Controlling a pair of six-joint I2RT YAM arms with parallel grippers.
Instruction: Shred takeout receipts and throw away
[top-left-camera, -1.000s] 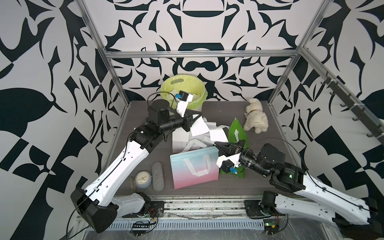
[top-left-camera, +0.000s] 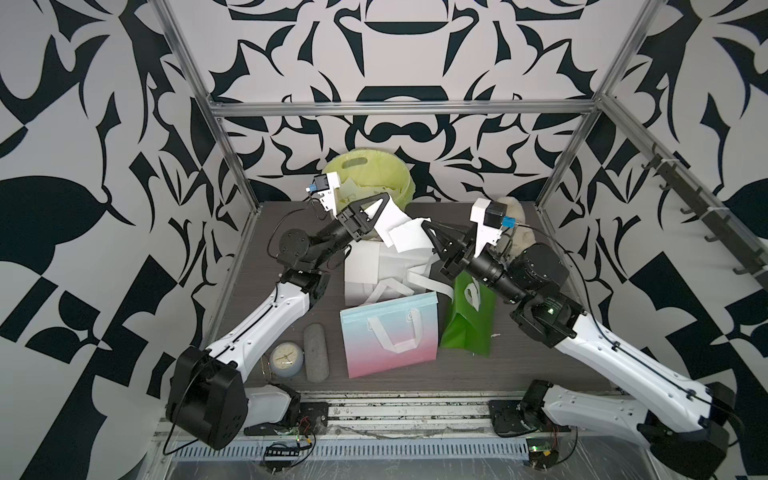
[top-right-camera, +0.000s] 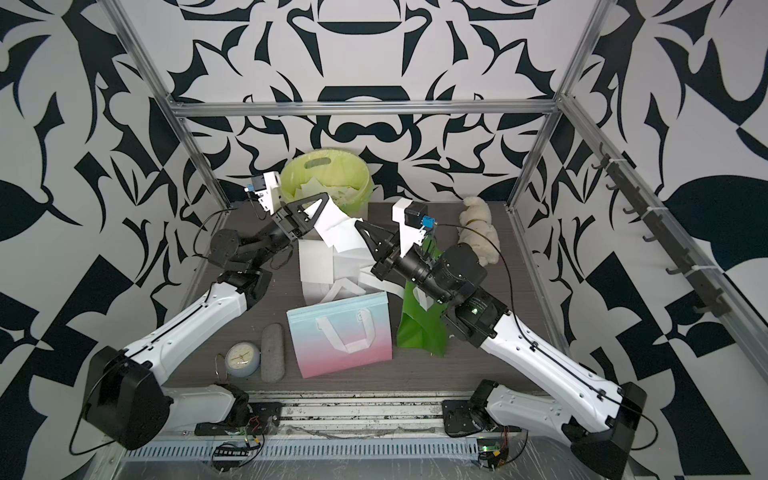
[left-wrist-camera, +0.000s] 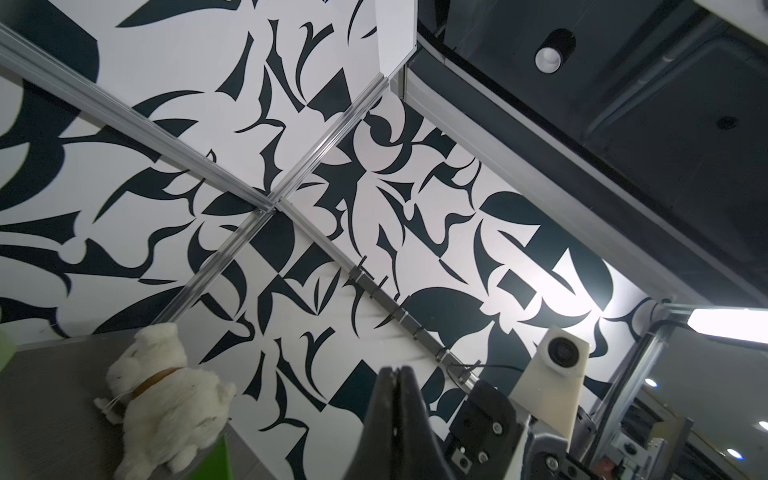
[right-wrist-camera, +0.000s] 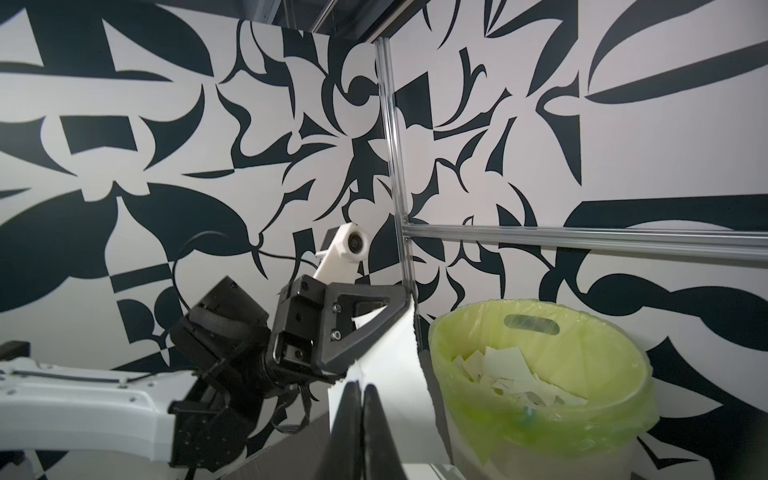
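Note:
A white piece of receipt paper (top-left-camera: 389, 219) hangs from my left gripper (top-left-camera: 387, 200), which is shut on its edge. My right gripper (top-left-camera: 425, 227) is shut on another white sheet (top-left-camera: 411, 237), just right of the first. The two pieces meet or overlap; I cannot tell whether they touch. Torn edges show on the paper (right-wrist-camera: 397, 392) below the left gripper in the right wrist view. Both grippers are above the table, in front of the yellow-green lined bin (right-wrist-camera: 552, 436), where white scraps (right-wrist-camera: 512, 368) lie. In the left wrist view, the fingers (left-wrist-camera: 384, 432) are closed and no paper is visible.
Below the grippers is a white bag or box (top-left-camera: 361, 268), with a pink-blue bag (top-left-camera: 389, 352) in front. A green bag (top-left-camera: 468, 328) lies to the right, a plush toy (left-wrist-camera: 176, 400) behind it. A clock (top-left-camera: 285, 359) and grey case (top-left-camera: 316, 352) sit front left.
Both grippers have moved back and up toward the bin, carrying their paper. The right arm has swung farther, and the left wrist has turned.

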